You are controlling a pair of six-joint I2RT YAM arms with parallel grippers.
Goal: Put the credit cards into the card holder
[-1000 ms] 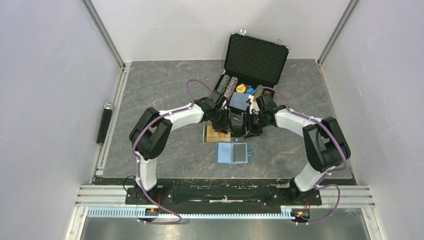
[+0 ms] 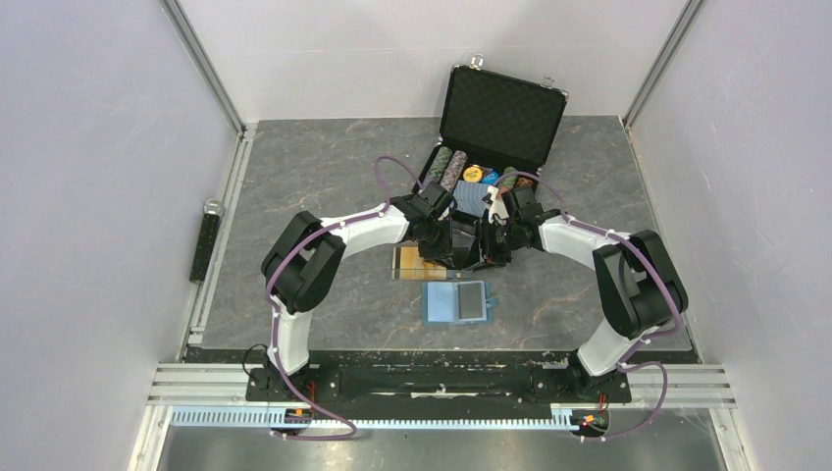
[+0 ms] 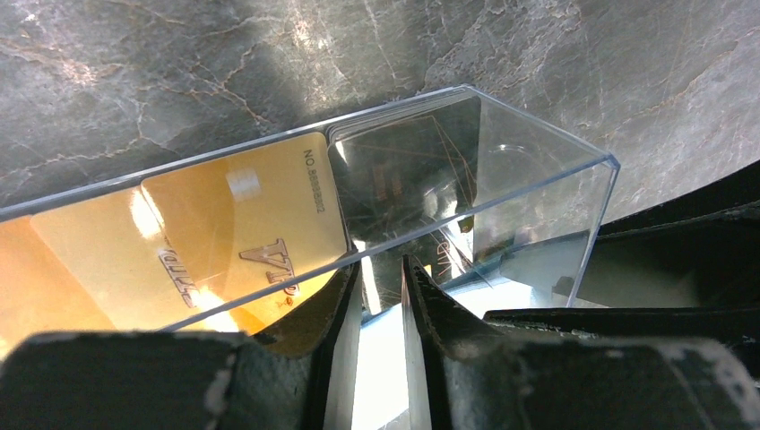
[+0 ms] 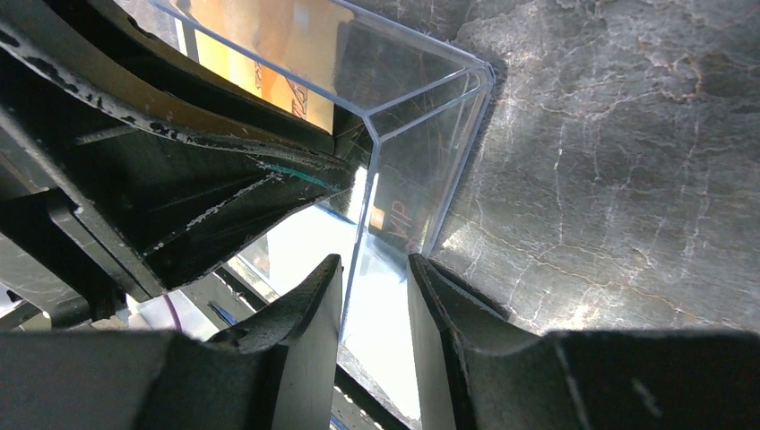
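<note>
A clear box [image 3: 547, 193] holds gold cards [image 3: 246, 197] on the left and a stack of black cards [image 3: 408, 166] at its right end. Over its front edge, by the black cards, my left gripper is partly open, with a gap between its fingertips and no card visibly held. My right gripper is shut on the right end of the clear box, whose wall runs between its fingers. Lying open in front of the box is the blue card holder [image 2: 440, 302], with a grey window on its right half.
Behind the arms stands an open black case [image 2: 505, 113] with chips and packs inside. A black microphone [image 2: 205, 245] lies by the left wall. The two grippers are close together above the box. Bare table lies to both sides.
The clear box has slid slightly left. My left arm has shifted a little right, bringing its gripper nearer the black cards. The right arm looks nearly still.
</note>
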